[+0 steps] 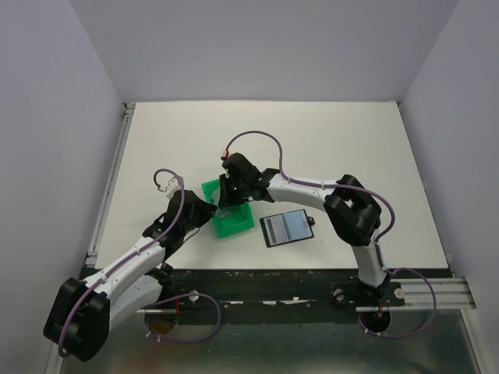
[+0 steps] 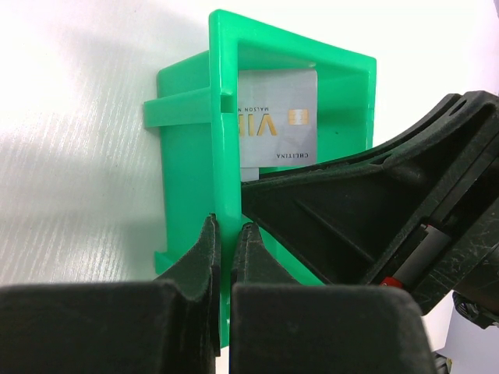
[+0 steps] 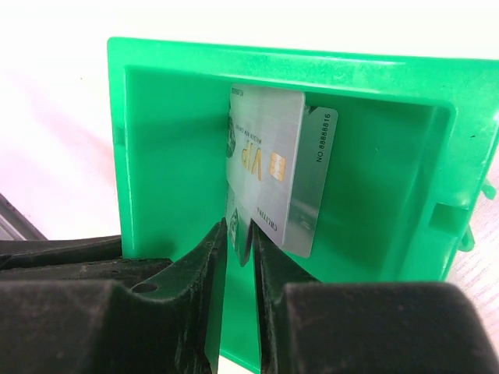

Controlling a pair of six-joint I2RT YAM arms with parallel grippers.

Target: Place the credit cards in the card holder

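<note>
Silver-grey credit cards with gold VIP lettering lean together inside a green box; one also shows in the left wrist view as a card. My left gripper is shut on the box's rim. Inside the box, my right gripper has its fingertips narrowly parted, with the lower edge of the leaning cards between them; whether both touch the cards is hard to see. On the table to the right lies an open, black-edged flat case with pale panels, apparently the card holder.
The right arm reaches over the table just behind the flat case. White table is clear at the back and right. The table's front edge lies a little below the box and case.
</note>
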